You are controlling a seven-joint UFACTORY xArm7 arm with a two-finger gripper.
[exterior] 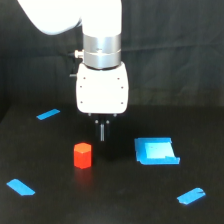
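Observation:
A red block (82, 156) sits on the black table, left of centre. Above and slightly right of it, my gripper (102, 133) points down, apart from the block. Its dark fingers are small against the black background, so whether they stand open or shut is hard to make out. No object shows between them. To the right lies a pale square bordered with blue tape (143, 151), with nothing on it.
Blue tape strips mark the table: one at the back left (48, 114), one at the front left (20, 187), one at the front right (191, 196). Bare black surface separates the block from the taped square.

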